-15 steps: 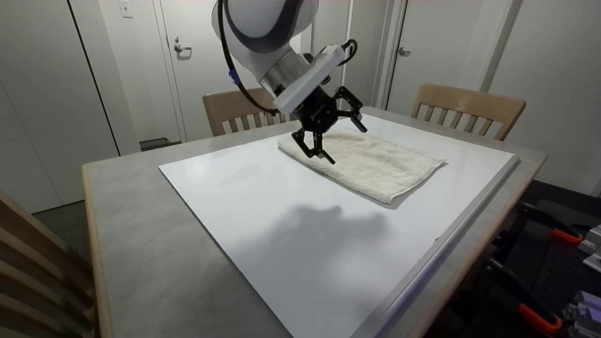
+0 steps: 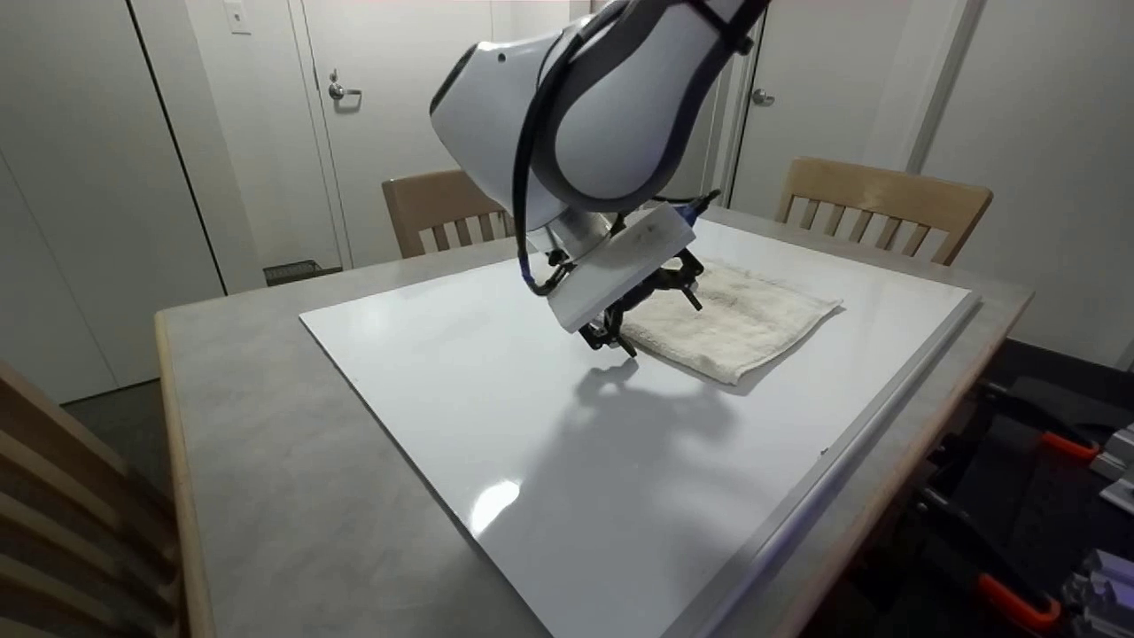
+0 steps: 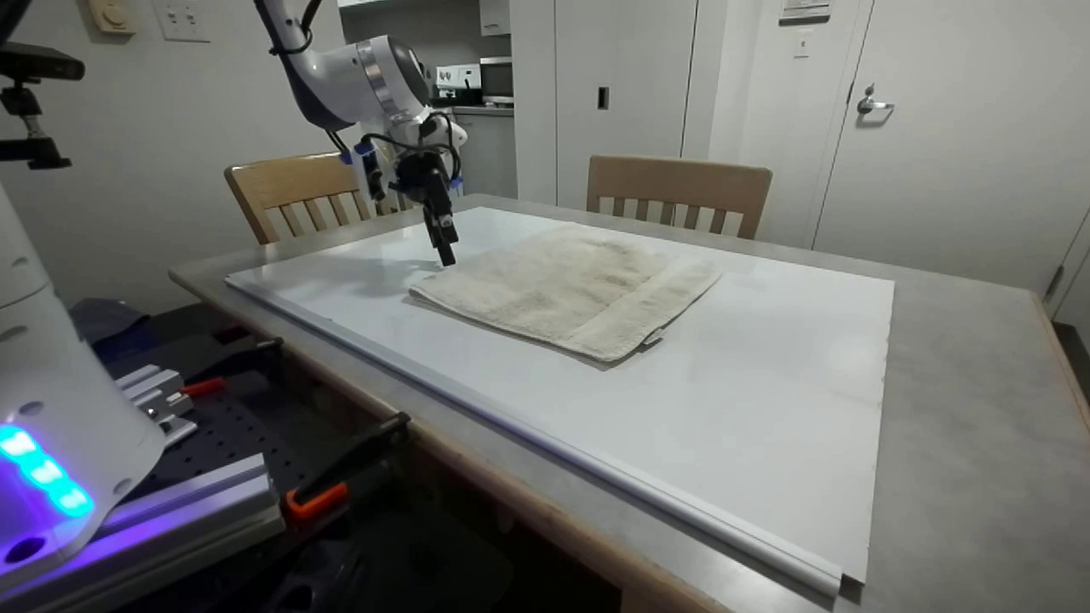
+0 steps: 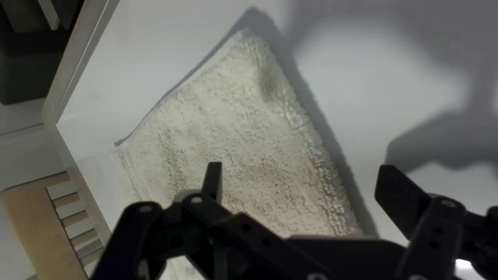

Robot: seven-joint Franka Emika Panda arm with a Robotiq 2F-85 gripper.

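Note:
A cream towel [image 2: 744, 319] lies flat on the white board, with one corner pointing away at the top of the wrist view. In exterior view 2 the whole towel [image 3: 572, 286] shows, a stitched band and a small tag near its front corner. My gripper [image 2: 664, 328] is tilted over the towel's edge, low above the board. Its fingers stand wide open with nothing between them. From the wrist, the gripper has one finger [image 4: 213, 179] over the towel [image 4: 233, 140] and the other beyond its edge, over bare board. Whether any fingertip touches is unclear.
The white board [image 2: 425, 351] covers most of the table and is bare around the towel. A raised rail [image 3: 572, 460] runs along one side. Wooden chairs [image 3: 679, 194] stand at the table's edges. Clamps with orange handles [image 3: 317, 501] sit by the robot's base.
My gripper has come down closer to the board and tilted, with the arm now further right in exterior view 1. The towel looks unmoved.

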